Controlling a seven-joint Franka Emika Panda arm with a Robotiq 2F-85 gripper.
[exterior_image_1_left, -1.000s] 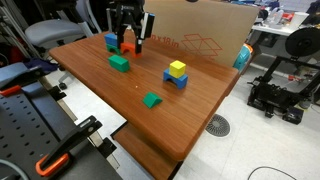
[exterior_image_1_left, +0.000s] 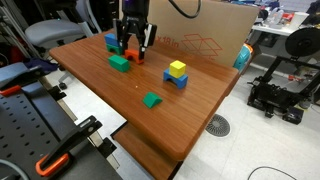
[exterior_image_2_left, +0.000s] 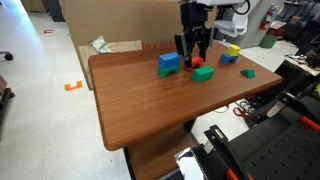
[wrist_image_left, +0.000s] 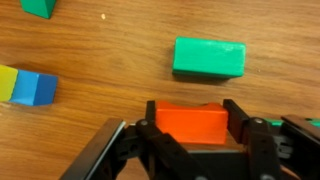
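Observation:
An orange-red block (wrist_image_left: 192, 124) sits between the fingers of my gripper in the wrist view, which is shut on it. In exterior view 1 my gripper (exterior_image_1_left: 132, 50) is low over the far left part of the table, and only a part of the orange-red block (exterior_image_1_left: 131, 54) shows there. A green block (wrist_image_left: 209, 57) lies apart from the fingertips, just ahead of them in the wrist view. The gripper partly covers the orange-red block (exterior_image_2_left: 196, 64) in exterior view 2 as well.
To the left of the gripper, a blue block (exterior_image_2_left: 169, 61) rests on a green piece (exterior_image_2_left: 167, 71). A yellow block (exterior_image_1_left: 177, 69) stands on a blue piece (exterior_image_1_left: 174, 82) farther right. Another green block (exterior_image_1_left: 152, 100) lies near the front edge. The right side of the wooden table (exterior_image_1_left: 200, 105) is clear.
My gripper has shifted a little to the right in exterior view 1 with the orange-red block. The other blocks have stayed where they were.

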